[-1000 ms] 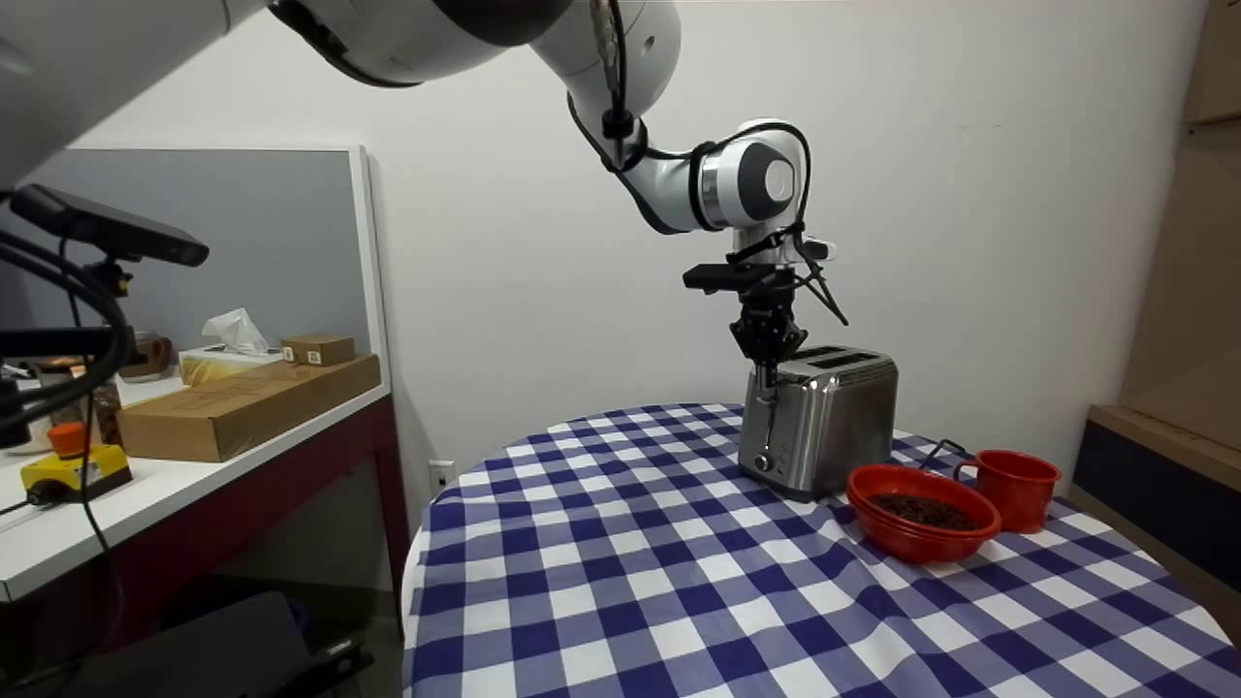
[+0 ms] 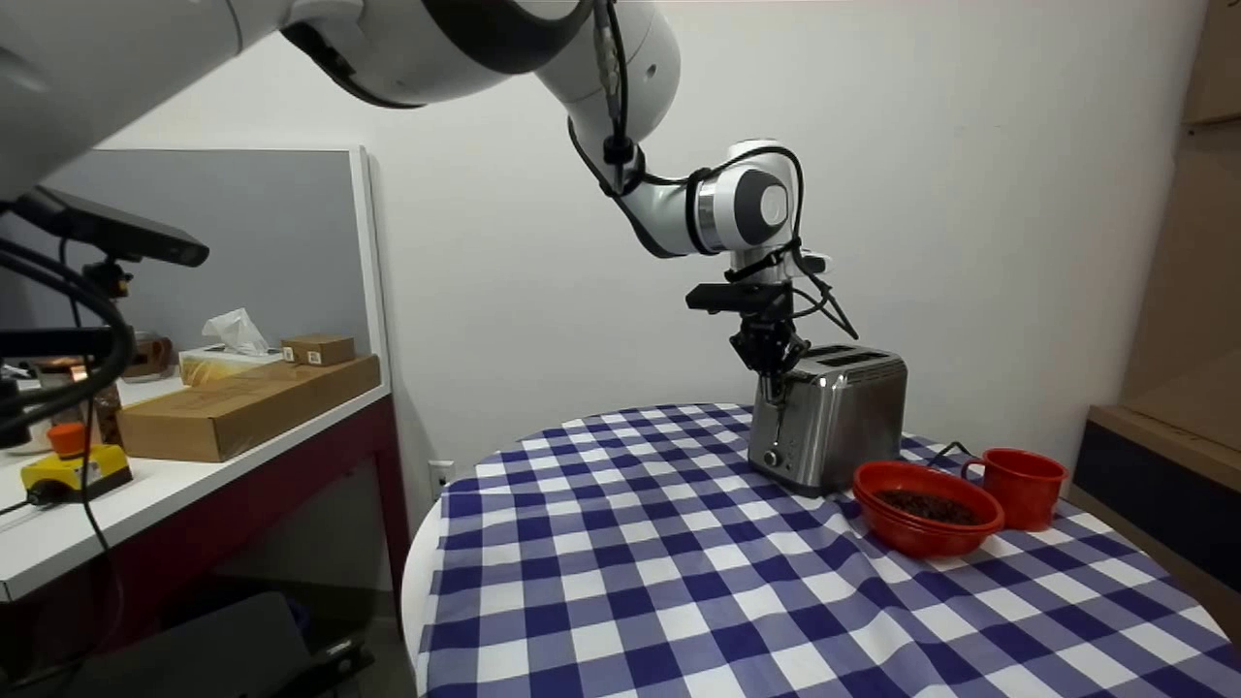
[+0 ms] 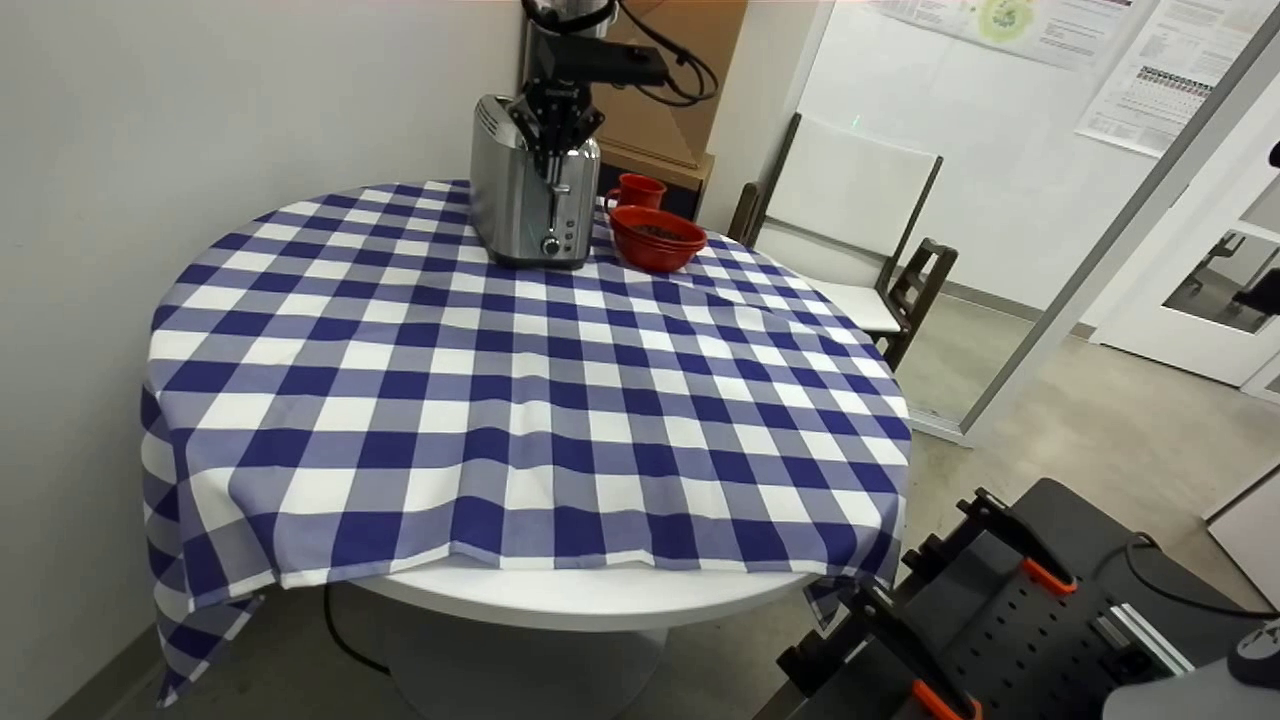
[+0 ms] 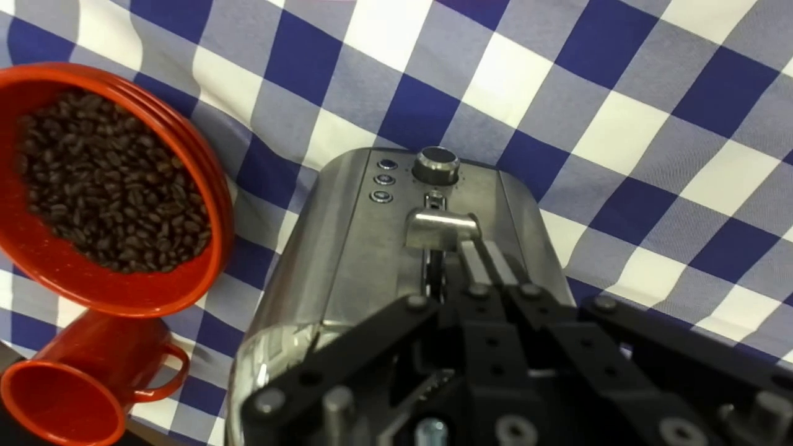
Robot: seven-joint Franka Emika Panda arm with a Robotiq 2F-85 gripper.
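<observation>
A silver toaster (image 2: 851, 407) stands upright on the checked cloth, its lever side turned away from the wall. In the wrist view the toaster's lever (image 4: 440, 229) is a wide metal tab near the control knob (image 4: 436, 165). My gripper is shut with nothing visible between its fingers. Its tips are right beside one end of the lever, seeming to overlap its edge; firm contact cannot be told. Seen from outside, the gripper (image 3: 554, 168) points down along the toaster's lever face.
Close beside the toaster are stacked red bowls (image 2: 925, 533) holding coffee beans (image 4: 111, 186), and a red mug (image 2: 1024, 489). The wall is close behind the table. Broad, bare tablecloth (image 3: 528, 384) lies on the toaster's control side.
The arm and gripper have come down at the toaster's lever face. Toaster, bowls, mug and tablecloth have together shifted slightly to the right in exterior view 1.
</observation>
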